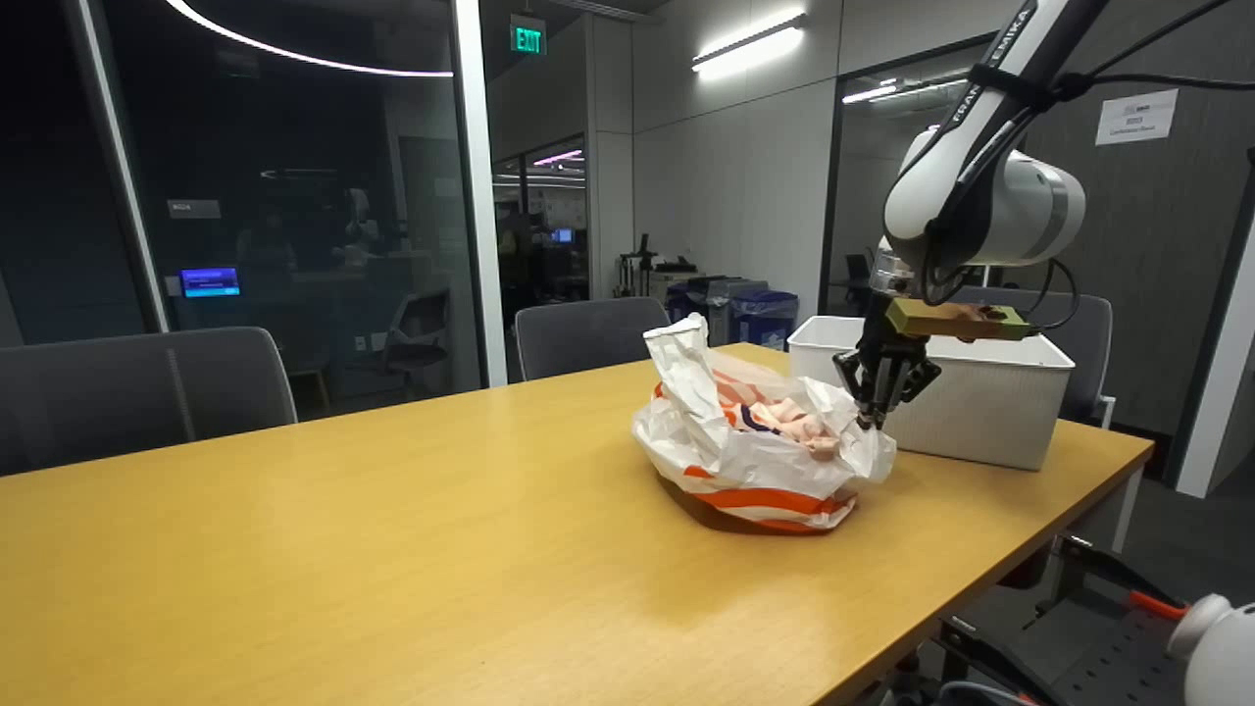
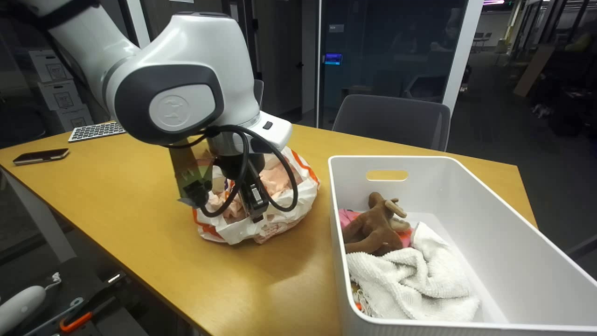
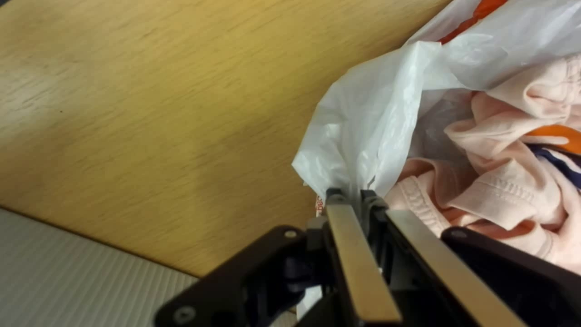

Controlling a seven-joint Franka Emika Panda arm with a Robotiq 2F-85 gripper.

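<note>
A white plastic bag (image 1: 759, 477) with orange stripes rests on the table, its mouth open. Inside lies pinkish cloth (image 3: 506, 180) with a bit of orange and dark blue. At the bag's rim, on the side towards the white bin, is my gripper (image 1: 868, 422). In the wrist view, my gripper has its fingers close together, pinching the thin plastic of the bag's edge (image 3: 359, 125). The cloth lies just beside the fingers, outside the pinch. In exterior view 2, the arm covers part of the bag (image 2: 302, 207).
Close by the bag stands a white bin (image 2: 503, 246) holding a brown plush toy (image 2: 378, 224) and a white towel (image 2: 417, 277). A phone (image 2: 41, 157) and a keyboard (image 2: 96, 131) lie at the table's far end. Much of the table (image 1: 412, 541) is bare.
</note>
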